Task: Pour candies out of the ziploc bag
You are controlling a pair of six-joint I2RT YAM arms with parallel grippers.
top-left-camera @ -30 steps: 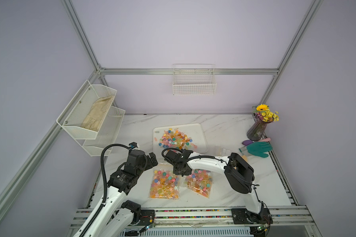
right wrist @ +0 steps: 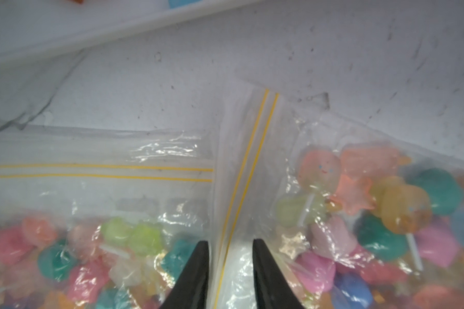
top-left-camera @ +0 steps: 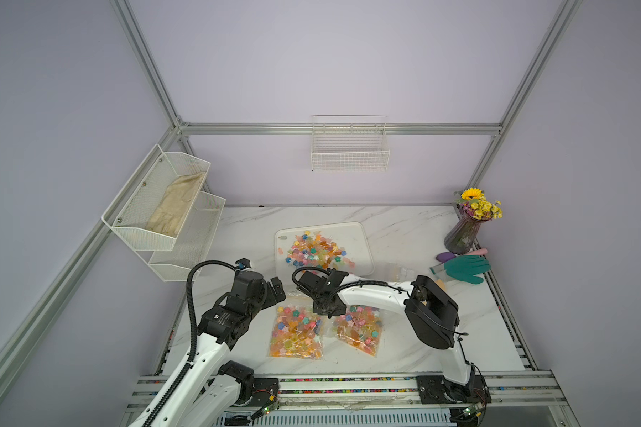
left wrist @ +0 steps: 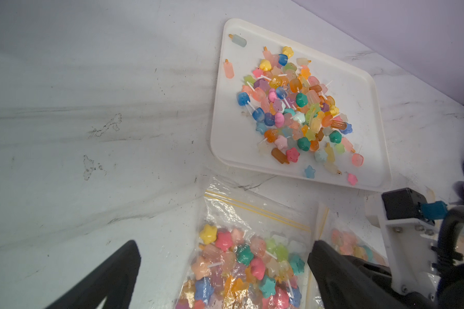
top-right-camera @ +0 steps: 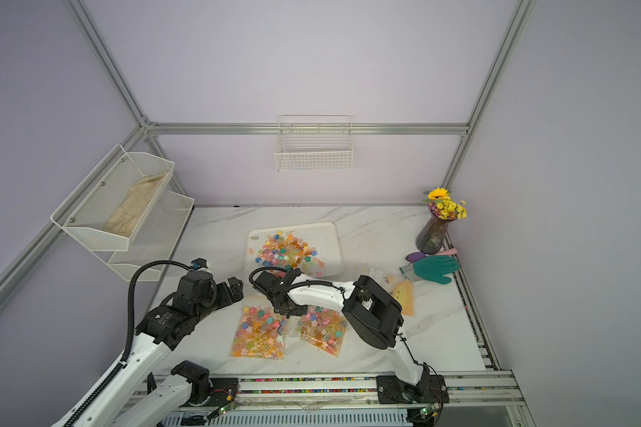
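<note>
Two clear ziploc bags of colourful candies lie flat on the table. The left bag is closer to the left arm; the right bag lies beside it at an angle, its yellow-lined zip strip touching the left bag's edge. Above that strip my right gripper points down, its fingers parted by a narrow gap with the strip showing between them; whether they touch it I cannot tell. Wide open and empty, my left gripper hangs over the left bag. Beyond the bags a white tray holds loose candies.
A teal glove and a vase of flowers stand at the right edge. White wire shelves hang on the left. Clear table lies left of the tray and right of it.
The left arm has shifted very slightly to the right. My right arm looks the same, and the bags and tray are where they were.
</note>
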